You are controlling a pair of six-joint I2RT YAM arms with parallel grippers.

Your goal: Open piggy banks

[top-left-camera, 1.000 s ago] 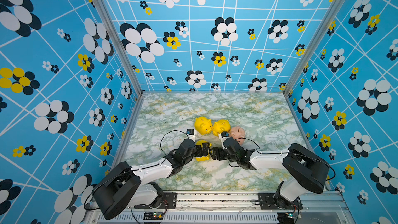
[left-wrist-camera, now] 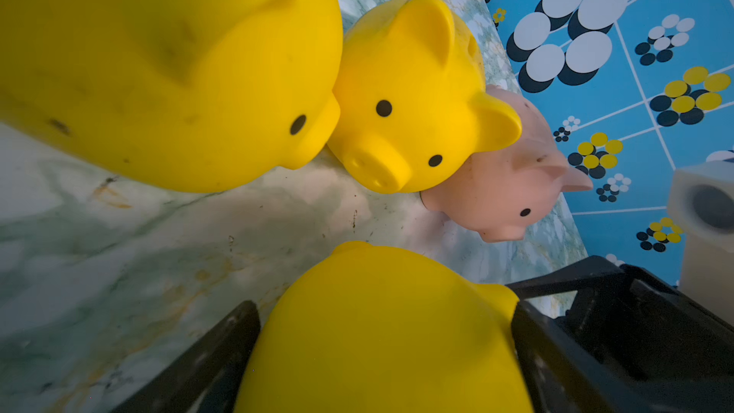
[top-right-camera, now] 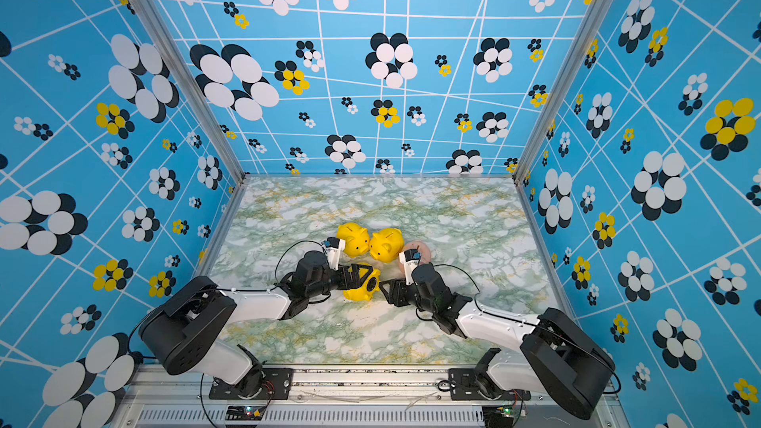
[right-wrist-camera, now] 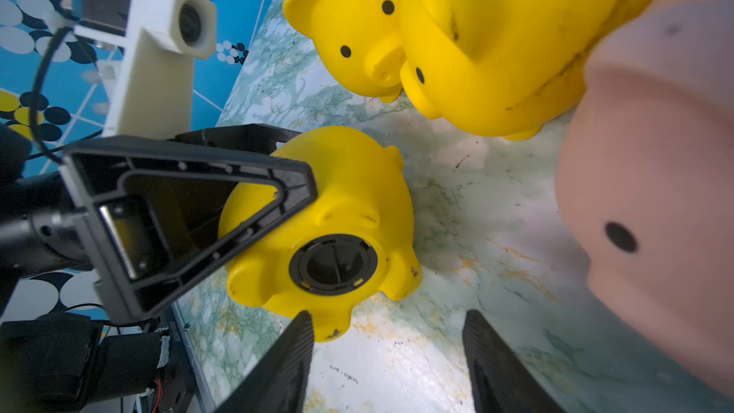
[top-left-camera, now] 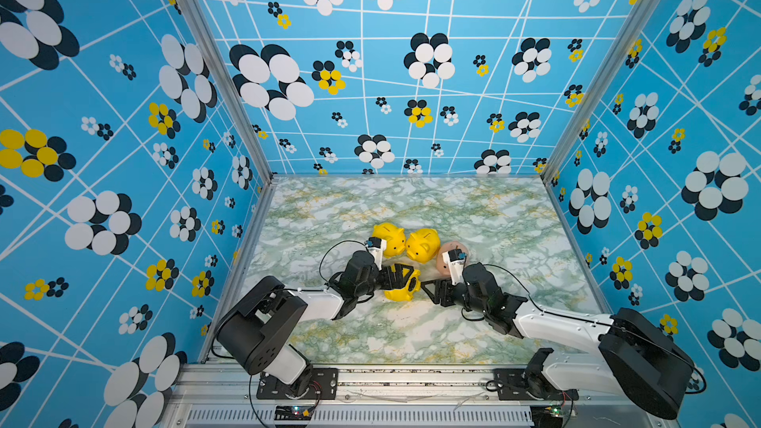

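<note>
One yellow piggy bank (top-left-camera: 404, 291) is between the spread fingers of my left gripper, which is open around its body. Its underside faces my right arm, and a round black plug (right-wrist-camera: 334, 264) is seated there among the stubby feet. Whether the bank rests on the table is hard to tell. Just right of it, my right gripper is open, a gap between its fingertips and nothing in it. Behind stand two more yellow banks (top-right-camera: 353, 239) (top-right-camera: 386, 245) and a pink one (left-wrist-camera: 497, 176), all upright.
The pink bank sits close to my right gripper's wrist, partly hidden from above by it. Marbled table (top-left-camera: 333, 202) is bare behind the banks and along the front. Blue patterned walls (top-left-camera: 428, 111) enclose the sides and back.
My left gripper and the yellow bank between its fingers have shifted right. My right gripper has drawn back to the right, away from that bank, its fingers now spread. The other banks stayed put.
</note>
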